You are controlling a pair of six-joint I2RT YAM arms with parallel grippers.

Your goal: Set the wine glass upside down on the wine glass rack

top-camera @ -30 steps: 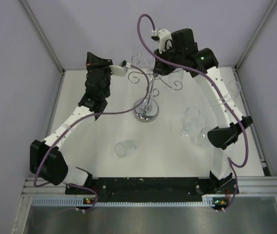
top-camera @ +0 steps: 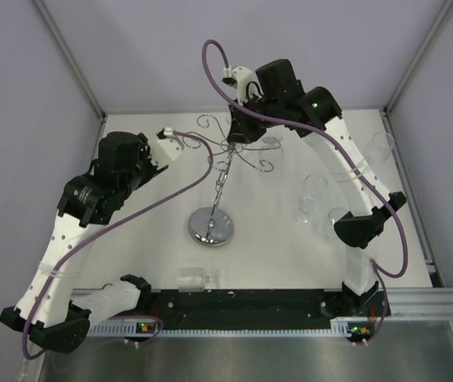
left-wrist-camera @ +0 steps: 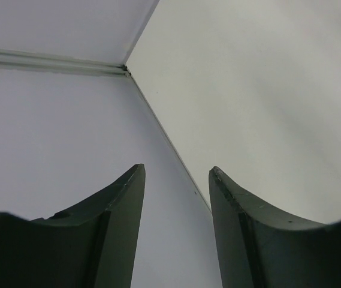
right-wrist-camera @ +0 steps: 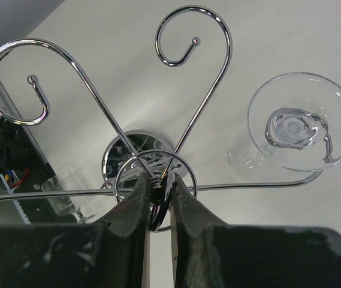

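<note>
The chrome wine glass rack [top-camera: 211, 227] has a round base and a pole topped with curled arms. My right gripper is shut on the rack's top, where the arms meet. One clear wine glass [top-camera: 197, 279] lies on its side by the table's front edge; the right wrist view shows it faintly at lower left. Another glass [right-wrist-camera: 305, 123] is close to the end of a rack arm in that view; whether they touch cannot be told. My left gripper is part open over bare table, left of the rack, holding nothing.
Several clear glasses, one of them a glass [top-camera: 312, 187] right of the rack, are on the right side of the white table [top-camera: 274, 259]. Past its front edge lies a dark gap. The table's left part is bare.
The rack's base has slid toward the front left, with my right gripper shifting left at its top. The lying glass has moved to the front edge and turned. My left arm has swung left and frontward.
</note>
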